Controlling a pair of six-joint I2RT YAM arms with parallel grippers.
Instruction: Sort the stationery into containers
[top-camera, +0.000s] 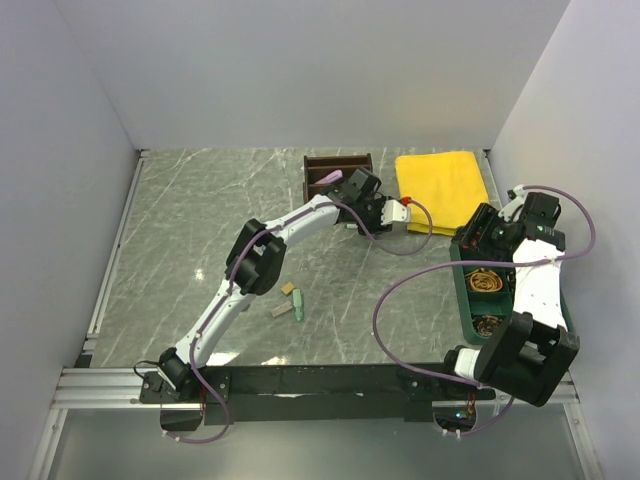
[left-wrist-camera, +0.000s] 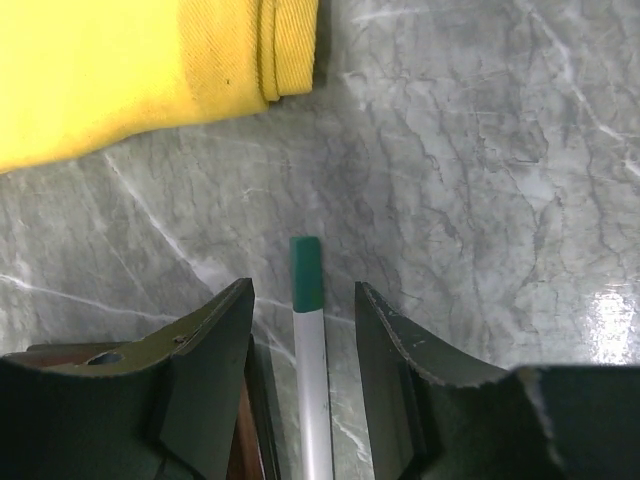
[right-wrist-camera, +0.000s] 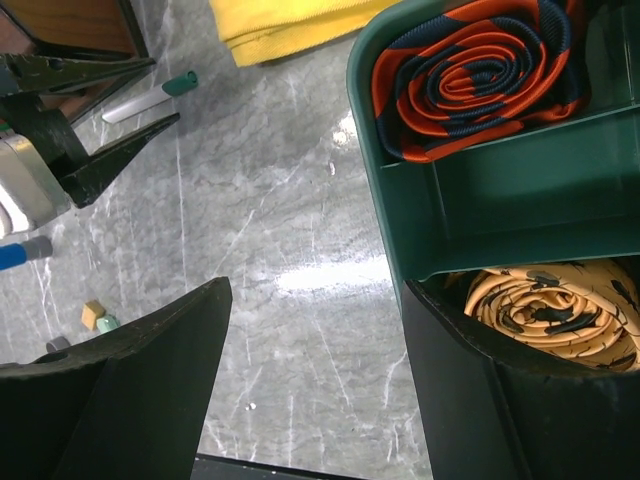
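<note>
My left gripper is open over a white marker with green cap, lying on the marble table beside the brown wooden organizer; it also shows from the side in the right wrist view. My right gripper stands open over the edge of the green compartment box (right-wrist-camera: 390, 220). In the top view the organizer (top-camera: 338, 160) holds a pink item (top-camera: 329, 177). A blue-capped pen (right-wrist-camera: 14, 255), a tan block (top-camera: 288, 288) and a mint-green item (top-camera: 298, 305) lie on the table.
A folded yellow cloth (top-camera: 445, 185) lies at the back right. The green box holds rolled orange-navy fabric (right-wrist-camera: 470, 70) and tan patterned fabric (right-wrist-camera: 545, 325). The table's centre and left are mostly bare.
</note>
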